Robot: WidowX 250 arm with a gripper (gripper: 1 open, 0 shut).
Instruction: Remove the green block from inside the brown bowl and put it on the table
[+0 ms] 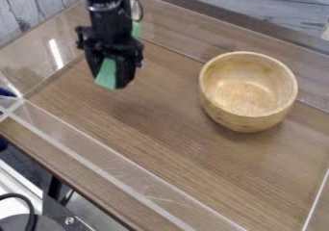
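The green block (106,74) hangs between the fingers of my black gripper (111,69), at the upper left of the camera view. My gripper is shut on it, and the block's lower part shows below the fingertips. Whether its bottom touches the table (154,124) I cannot tell. The brown bowl (220,100) stands well to the right, upright, and its inside looks empty.
Bare wooden tabletop lies between the block and the bowl and toward the front. A clear edging strip (96,163) runs along the table's left and front side. Dark cables (18,204) show at the lower left corner.
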